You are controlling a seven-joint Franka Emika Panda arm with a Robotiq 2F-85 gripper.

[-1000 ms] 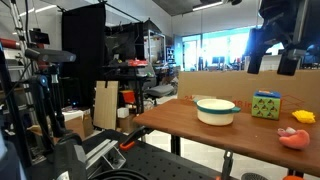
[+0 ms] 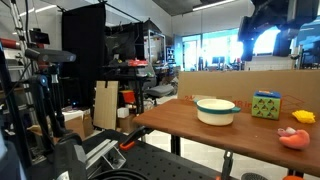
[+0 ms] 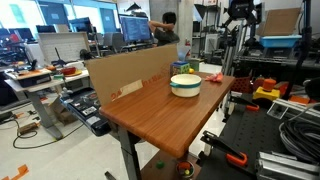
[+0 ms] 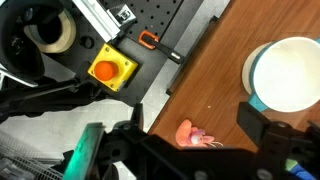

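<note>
My gripper (image 2: 268,52) hangs high over the right part of the table in exterior view 1, its fingers spread and nothing between them. In the wrist view the open gripper looks down past the table edge. A white bowl with a teal rim (image 2: 217,112) rests on the wooden table (image 2: 172,121), and in the wrist view the bowl (image 4: 286,72) lies to the right. A pink object (image 2: 294,138) sits near the front right edge; in the wrist view the pink object (image 4: 190,134) shows low between the fingers.
Behind the bowl stands a green and blue box (image 2: 266,105), with a yellow item (image 2: 304,117) to its right. The near end of the table (image 3: 165,122) is bare in exterior view 2. An orange-buttoned yellow box (image 4: 108,70) lies off the table.
In exterior view 1 my gripper has risen and its fingers have shifted. The bowl, box and pink object have not moved.
</note>
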